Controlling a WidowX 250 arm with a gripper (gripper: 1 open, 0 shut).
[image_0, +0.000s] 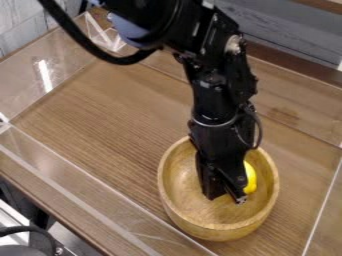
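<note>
My black gripper (223, 183) reaches down into a round tan wooden bowl (185, 204) on the right half of the table. The gripper is shut, its tips low inside the bowl. A yellow object (250, 179) in the bowl is partly hidden behind the gripper, at its right side. I cannot tell whether they touch.
The wooden tabletop (94, 120) is clear to the left of and behind the bowl. Clear plastic edging runs along the left and near sides. A dark cable loops at the lower left, off the table surface.
</note>
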